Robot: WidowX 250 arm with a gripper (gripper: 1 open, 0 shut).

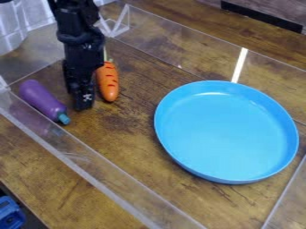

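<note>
The black gripper (81,88) reaches down from the top left, its fingertips low between a purple eggplant (42,98) and an orange carrot (107,81). Whether it is open or shut, or touching either vegetable, is unclear. The eggplant lies on the wooden surface left of the fingers; the carrot lies just right of them, its top partly behind the gripper.
A large blue plate (225,130) fills the right side. Clear plastic walls border the wooden floor (143,179). A blue object (9,215) sits at the bottom left outside the wall. The middle and lower area is free.
</note>
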